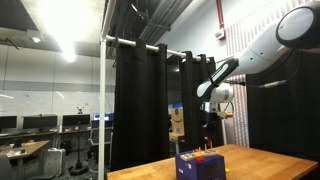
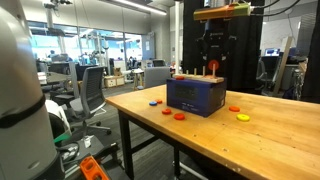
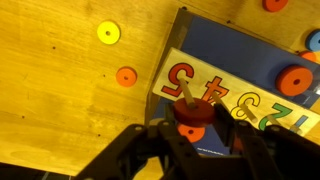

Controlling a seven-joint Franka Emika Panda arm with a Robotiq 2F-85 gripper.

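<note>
A dark blue box (image 2: 185,95) stands on the table in exterior view 2, with upright pegs on top. In the wrist view a wooden number board (image 3: 245,92) shows red, green and other painted digits along it. My gripper is above the board, shut on an orange-red disc (image 3: 193,112) held between its fingertips. From the side, that disc (image 2: 211,66) appears over the box, close to the peg tops; whether it touches a peg cannot be told. Part of the board beneath is hidden by the disc and fingers.
A yellow disc (image 3: 108,32) and an orange disc (image 3: 126,76) lie on the table beside the box. Another orange-red disc (image 3: 295,80) and a blue disc (image 3: 314,40) are at the right of the wrist view. The wooden table (image 2: 235,140) has free room in front.
</note>
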